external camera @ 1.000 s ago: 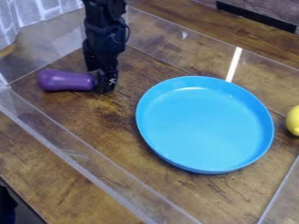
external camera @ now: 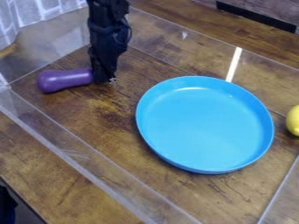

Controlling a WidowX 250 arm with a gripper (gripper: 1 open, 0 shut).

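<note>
A purple eggplant (external camera: 65, 80) lies on its side on the dark wooden surface at the left. My gripper (external camera: 103, 74) is down at its right end, the black body reaching up toward the back. Its fingers are dark and small, and I cannot tell whether they are shut on the eggplant or beside it.
A large blue plate (external camera: 205, 122) takes up the right middle. A yellow object (external camera: 292, 122) sits at the right edge. Clear plastic walls border the wooden surface, and bare wood lies in front of the eggplant.
My gripper has moved slightly up since a second ago. The eggplant has shifted very little.
</note>
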